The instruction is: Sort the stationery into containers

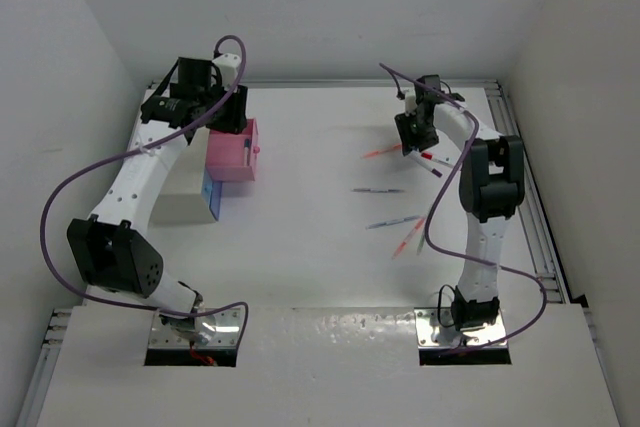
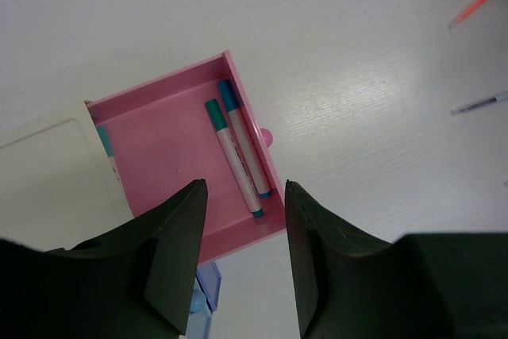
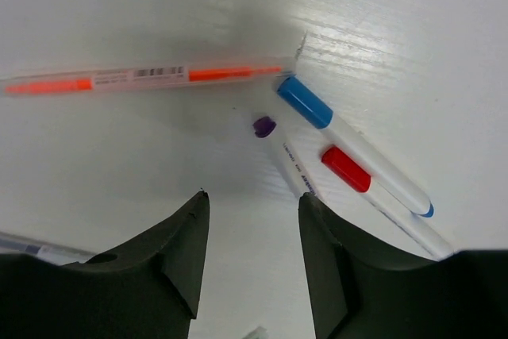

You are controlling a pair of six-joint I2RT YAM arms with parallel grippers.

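Note:
In the left wrist view a pink box (image 2: pixel 171 156) holds markers, including a green-capped marker (image 2: pixel 236 160); my left gripper is open above its front edge. My right gripper is open over the pens at the table's right, just short of a purple-capped marker (image 3: pixel 286 152). Beside that lie a blue-capped marker (image 3: pixel 365 156), a red-capped marker (image 3: pixel 397 212) and an orange pen (image 3: pixel 143 78). Farther down in the top view are more pens (image 1: pixel 408 237).
A white-lidded container (image 2: pixel 55 180) and a blue container (image 2: pixel 208 283) adjoin the pink box. The table's middle (image 1: pixel 310 197) is clear.

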